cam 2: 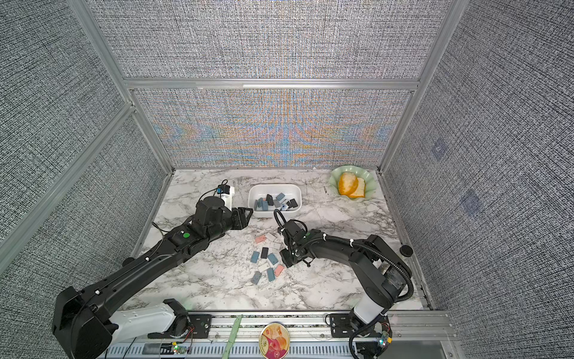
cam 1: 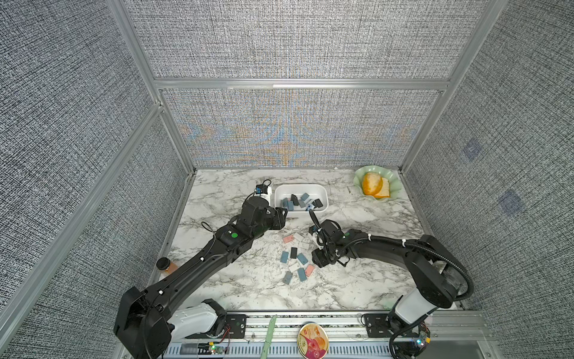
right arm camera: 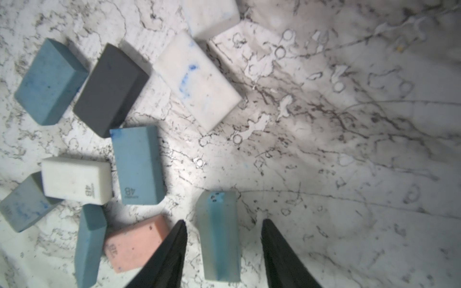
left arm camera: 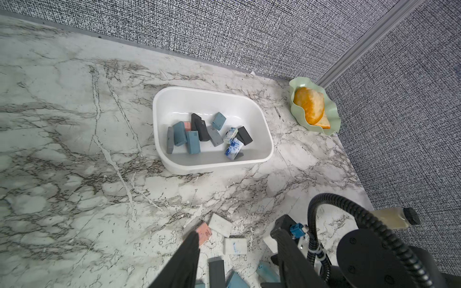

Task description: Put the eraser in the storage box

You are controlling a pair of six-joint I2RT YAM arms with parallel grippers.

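A white storage box [left arm camera: 213, 160] stands at the back, holding several blue, grey, dark, white and pink erasers. More erasers lie loose in front, among them a pink one [right arm camera: 136, 242] and a white one [right arm camera: 197, 81]. My left gripper is beside the box's front-left, open with nothing between its fingers. My right gripper hangs low over the loose erasers, open, with a translucent blue eraser [right arm camera: 218, 230] lying between its fingertips; touching cannot be told.
A green scalloped bowl [cam 1: 358, 182] with bread stands at the back right. A bottle [left arm camera: 391, 218] is by the right wall. A round tub [cam 1: 312, 341] sits on the front rail. The table's left side is fairly clear.
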